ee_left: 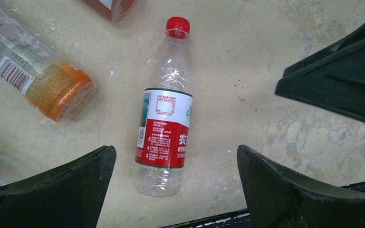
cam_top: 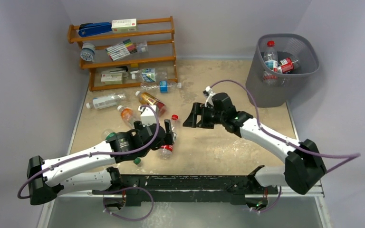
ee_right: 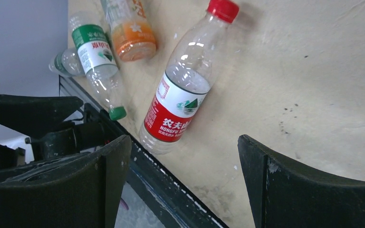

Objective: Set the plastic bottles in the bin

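A red-capped plastic bottle point(cam_top: 167, 149) point(ee_left: 164, 128) point(ee_right: 176, 109) lies at the table's middle-left. My left gripper point(cam_top: 154, 128) hangs open over it. My right gripper point(cam_top: 194, 114) is open, just right of that bottle, nothing between its fingers. More bottles lie to the left: an orange-labelled one point(cam_top: 127, 116), a brown one point(cam_top: 150, 102), a white-labelled one point(cam_top: 105, 101), a green-capped one point(ee_right: 102, 78), and clear ones by the rack. The grey bin point(cam_top: 266, 95) at the back right holds several bottles.
A wooden rack point(cam_top: 157, 60) with boxes and markers stands at the back left. The table's right half point(cam_top: 233, 152) is clear. A dark edge point(cam_top: 185, 181) runs along the front, and both arms are close together over the middle.
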